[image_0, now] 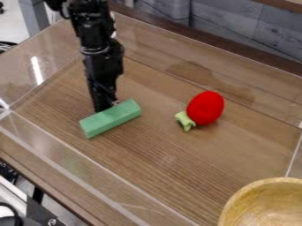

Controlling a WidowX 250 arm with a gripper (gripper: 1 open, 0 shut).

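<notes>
A flat green block (109, 118) lies diagonally on the wooden table (177, 177), left of centre. My dark gripper (111, 99) reaches down from the top to just behind the block, its tips low by the block's far edge; whether they touch it is unclear. It looks shut, with nothing visible between its fingers.
A red oval object (206, 108) with a small pale green piece (184, 120) beside it lies to the right. A tan bowl (262, 205) sits at the lower right corner. The front middle of the table is clear.
</notes>
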